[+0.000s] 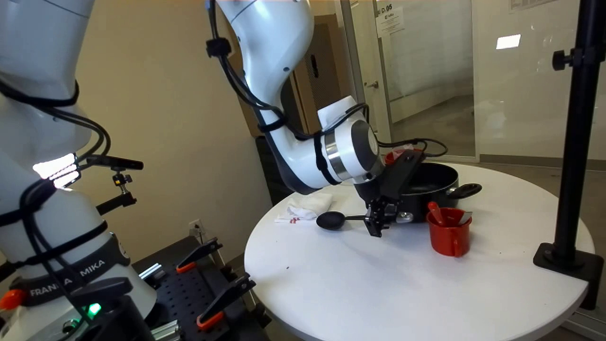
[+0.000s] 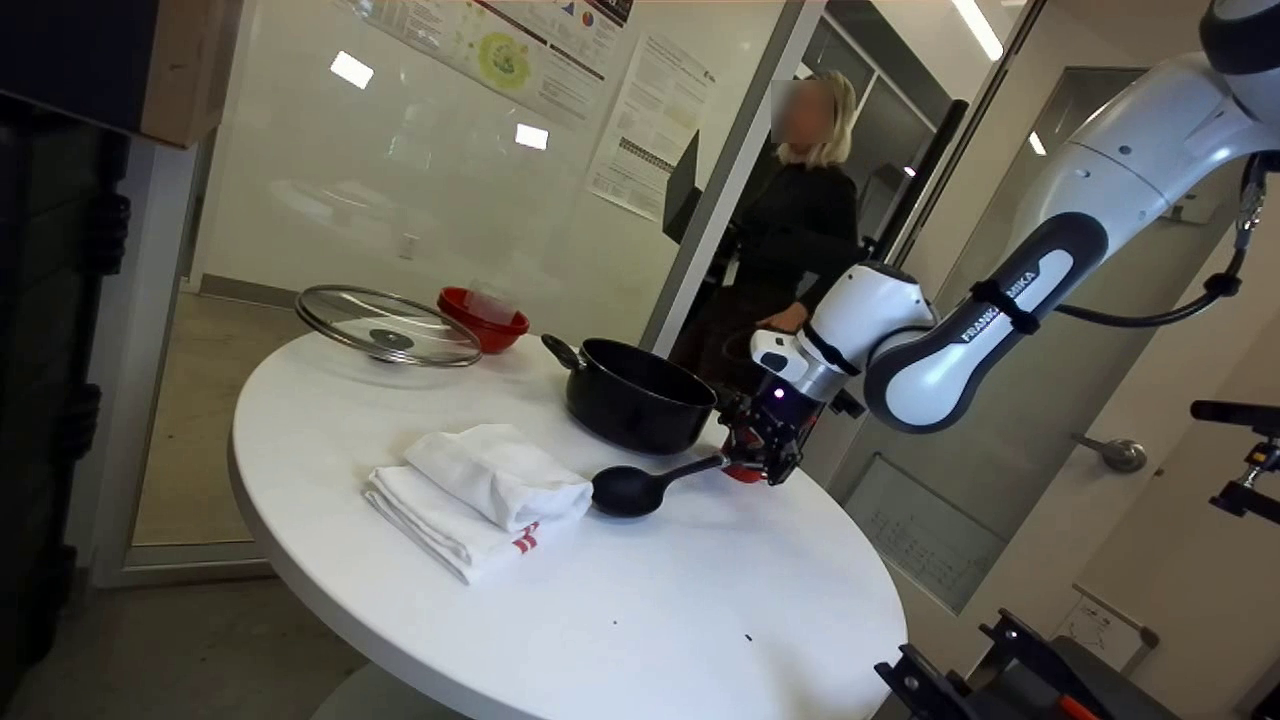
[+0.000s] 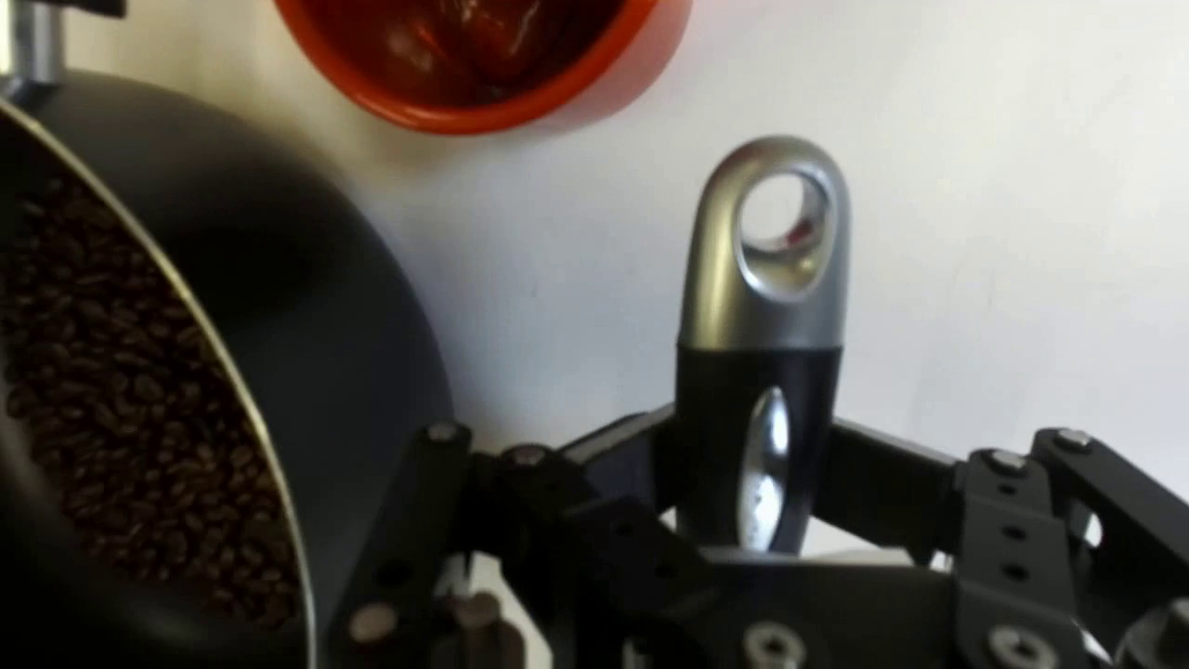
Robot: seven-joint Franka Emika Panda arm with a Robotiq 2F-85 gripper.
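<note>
The black spoon [image 2: 630,490] has a dark handle with a silver looped end. Both fingers of my gripper are at the sides of that handle in the wrist view, closing around it. In the second exterior view the spoon slopes up from its bowl towards the gripper [image 2: 764,454]. Whether the bowl still touches the table I cannot tell. Close to the gripper stands the black pot [image 2: 624,396], holding dark brown beans [image 3: 145,413].
Near the pot stands a red cup [image 1: 449,236] with utensils in it. A folded white towel [image 2: 480,492] lies by the spoon's bowl. Farther back are a glass lid [image 2: 384,330] and a red bowl [image 2: 480,322]. The table's front [image 1: 369,290] is clear.
</note>
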